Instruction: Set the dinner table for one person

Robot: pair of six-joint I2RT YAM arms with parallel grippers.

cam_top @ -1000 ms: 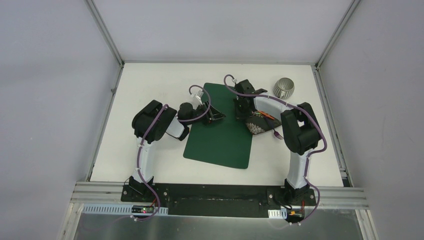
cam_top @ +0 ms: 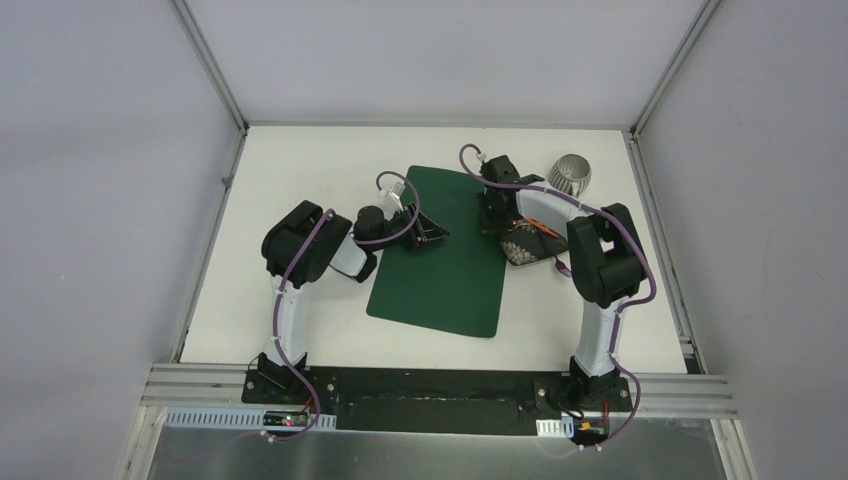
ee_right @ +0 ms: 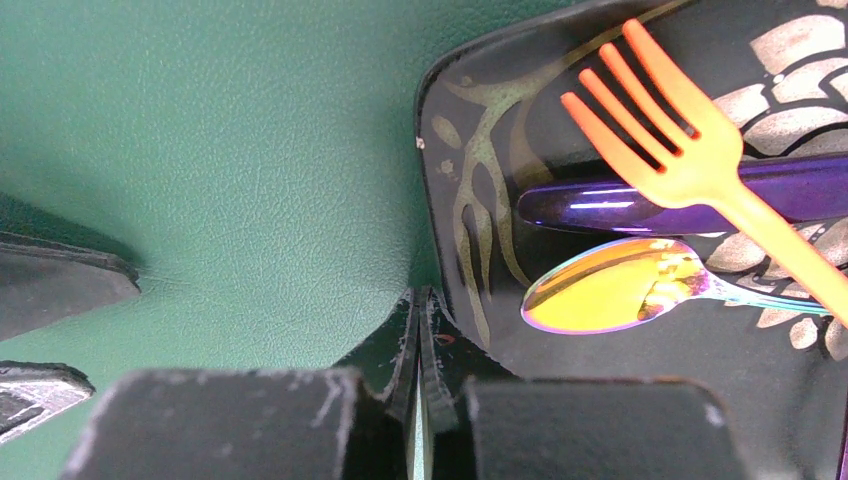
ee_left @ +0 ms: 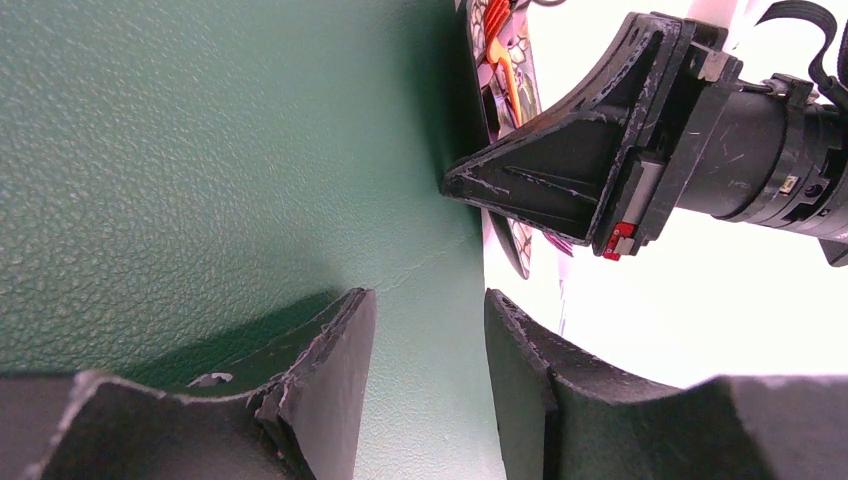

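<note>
A green mat lies mid-table. At its right edge is a patterned dark tray with an orange fork, a rainbow spoon and a purple handle. My right gripper is shut with nothing visible between its fingertips, low at the tray's left rim; it also shows in the left wrist view, side on. My left gripper is open over the mat, left of the tray, fingers apart with nothing between them.
A ribbed silver cup stands behind the tray at the back right. The left part of the white table is clear, as is the front strip.
My right gripper and the tray have moved slightly to the right since a second ago. The left arm has barely moved.
</note>
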